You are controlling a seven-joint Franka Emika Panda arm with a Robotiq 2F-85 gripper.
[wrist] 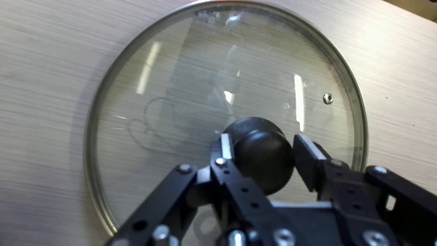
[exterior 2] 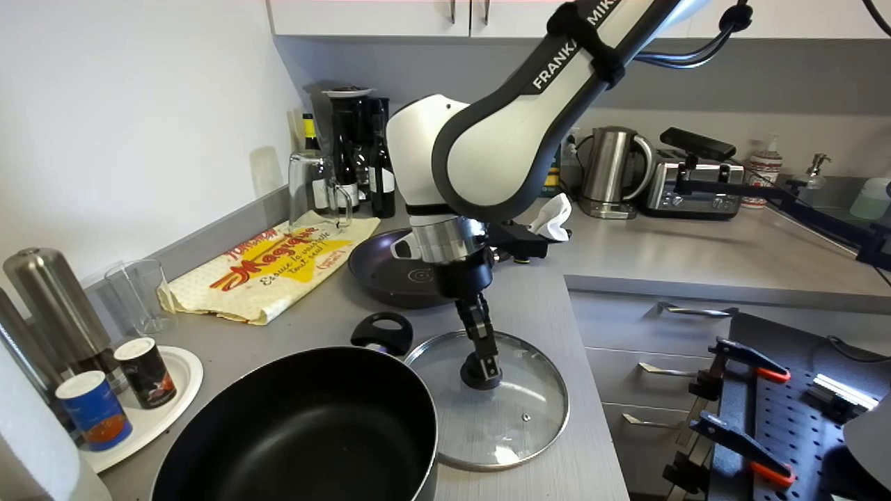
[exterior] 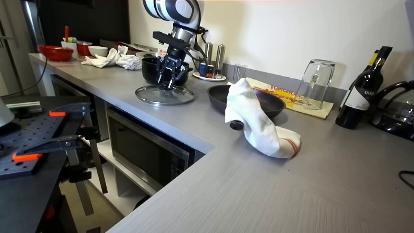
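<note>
A round glass lid (exterior: 165, 95) with a metal rim is held just above the grey counter, beside the black pot (exterior 2: 301, 417). Its black knob (wrist: 262, 162) sits between the two fingers of my gripper, which is shut on it from both sides. In exterior view 2 the gripper (exterior 2: 482, 367) points down over the middle of the lid (exterior 2: 530, 417), and the fingers partly cover the knob. The pot stands uncovered and looks empty inside.
A dark frying pan (exterior: 273, 103) stands nearby, with a white cloth (exterior: 252, 120) draped over its handle. A white plate (exterior 2: 188, 376) with small cups is by the wall. The counter's front edge (exterior 2: 593, 367) runs close to the lid.
</note>
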